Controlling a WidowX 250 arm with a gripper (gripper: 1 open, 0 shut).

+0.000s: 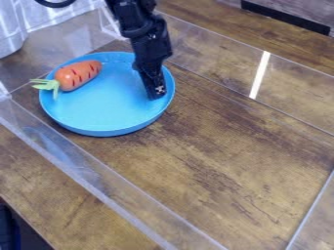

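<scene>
A round blue plate [104, 109] lies on the wooden table at the upper left. An orange toy carrot [76, 75] with pale green leaves rests on the plate's left side, its leaves reaching over the rim. My black gripper [155, 89] reaches down from the top over the plate's right side, its tip low near the rim. It looks shut, with nothing seen between its fingers.
Clear plastic strips or edges [92, 190] run along the table's left side. A white cloth [11, 21] sits at the top left corner. The middle and right of the table [241, 146] are bare wood.
</scene>
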